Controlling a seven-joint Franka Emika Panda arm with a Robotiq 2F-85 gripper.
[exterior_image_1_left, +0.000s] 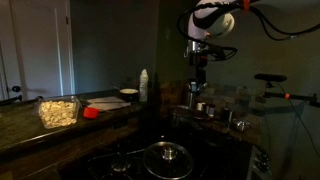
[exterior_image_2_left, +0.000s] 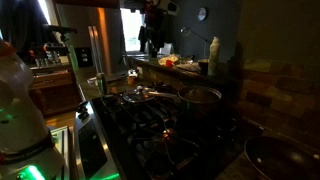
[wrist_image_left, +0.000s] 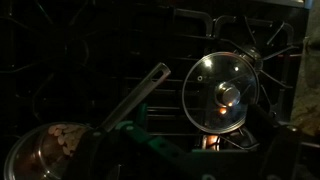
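Note:
Over the stove, at the upper right of exterior view 1, hangs my gripper; in exterior view 2 the gripper is high at the back. It is too dark to see how its fingers stand or whether anything is between them. Below, in the wrist view, a round glass lid with a central knob lies on the stove top. A pan holding pale pieces sits at lower left, its long handle slanting up to the right. Dark gripper parts fill the lower edge there.
A clear tub of pale pieces, a red object, a bowl and a white bottle stand on the counter. In exterior view 2, a dark pot is on the stove and a pan at right.

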